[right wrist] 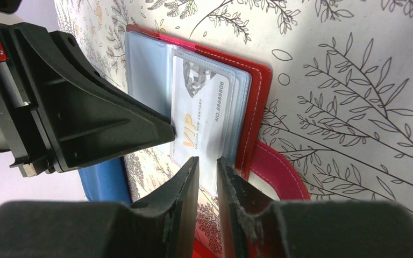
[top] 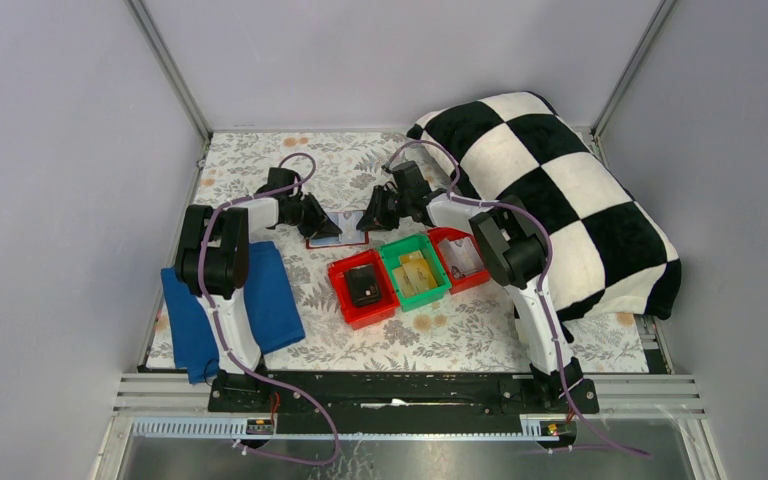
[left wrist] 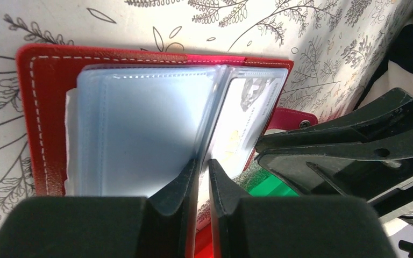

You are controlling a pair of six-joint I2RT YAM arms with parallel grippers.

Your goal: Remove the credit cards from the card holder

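The red card holder (top: 318,243) lies open between the grippers, with clear sleeves (left wrist: 140,118); a white VIP card sits in the sleeve at its right end in the left wrist view. My left gripper has its fingertips close together at the sleeve edge beside that card; how far they are open is unclear. My right gripper has its tips nearly together on the card's sleeve edge; in its wrist view they appear closed on the holder's sleeve.
Red bin (top: 390,305) with a black item, green bin (top: 440,285) and another red bin (top: 475,280) stand in front. A checkered cushion (top: 600,250) fills the right side; a blue cloth (top: 280,320) lies front left.
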